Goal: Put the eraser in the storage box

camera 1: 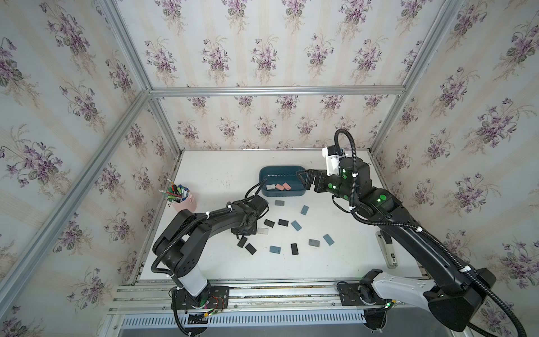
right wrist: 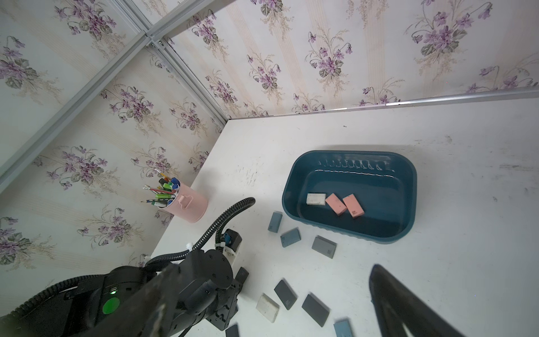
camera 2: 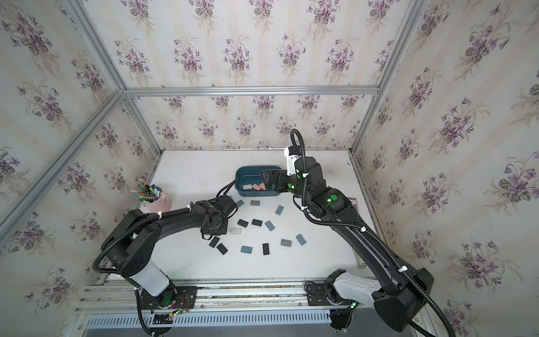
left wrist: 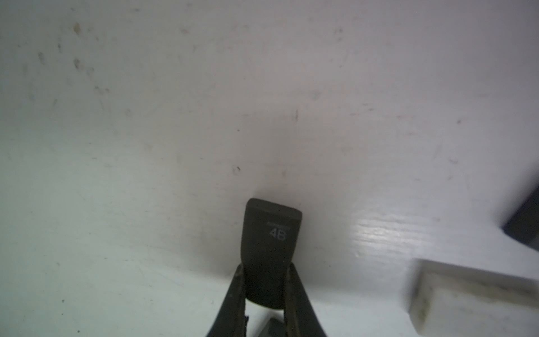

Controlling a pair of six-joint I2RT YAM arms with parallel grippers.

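A black eraser marked 4B [left wrist: 272,230] is pinched between the fingers of my left gripper in the left wrist view. That gripper is low over the white table, left of its middle; its arm hides the eraser in both top views. The teal storage box [right wrist: 387,210] stands open at the back, holding one white and two pink erasers. My right gripper has its fingers spread wide with nothing between them. In the top left view it hovers by the box's right side.
A white eraser [left wrist: 477,303] lies right of the held one, and another dark eraser [left wrist: 274,327] lies just below it. Several blue, grey and black erasers are scattered in front of the box. A pink pen cup [right wrist: 188,203] stands at the left.
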